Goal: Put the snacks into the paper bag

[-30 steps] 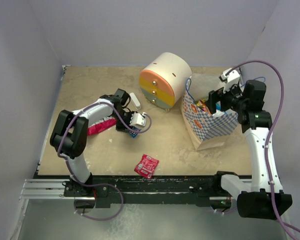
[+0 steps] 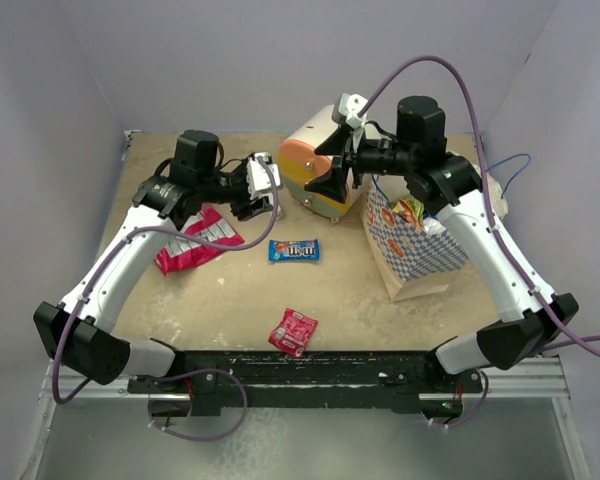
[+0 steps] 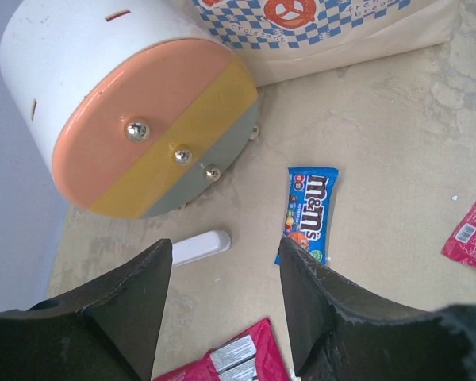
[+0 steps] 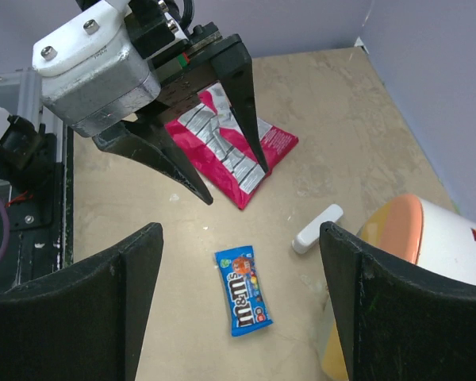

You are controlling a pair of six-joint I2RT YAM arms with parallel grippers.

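Observation:
The blue M&M's packet [image 2: 295,251] lies flat on the table, left of the checkered paper bag [image 2: 410,245]. My left gripper [image 2: 261,207] hangs above and behind it; in the left wrist view its fingers [image 3: 147,298] are open and hold nothing. My right gripper [image 2: 316,168] is raised over the white drawer box, open and empty, pointing left toward the left arm. A large red packet [image 2: 195,245] lies under the left arm. A small red packet [image 2: 294,331] rests near the front edge. Colorful snacks [image 2: 408,209] show inside the bag, partly hidden by the right arm.
A white rounded box with colored drawers [image 2: 325,195] stands at the back, against the bag's left side. A small white bar [image 3: 202,247] lies left of it. The middle of the table is mostly bare.
The M&M's packet, earlier in the left gripper and lifted, now lies on the table. The left gripper has risen and moved back. My right gripper has swung left, away from above the bag.

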